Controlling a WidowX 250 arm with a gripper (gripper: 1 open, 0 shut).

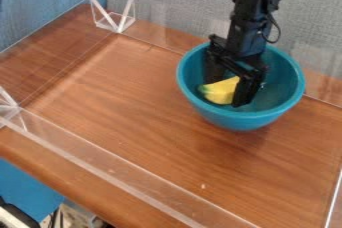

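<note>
A teal bowl (pixel 241 118) stands on the wooden table at the right. My black gripper (pixel 233 70) reaches down into it from above. A yellow object (pixel 219 90), perhaps a banana, lies inside at the left, partly hidden behind the fingers. Whether the fingers are closed on it cannot be made out.
The wooden table (pixel 120 127) is mostly bare to the left and in front of the bowl. Clear plastic brackets stand at its back left corner and left side. A grey wall runs along the back.
</note>
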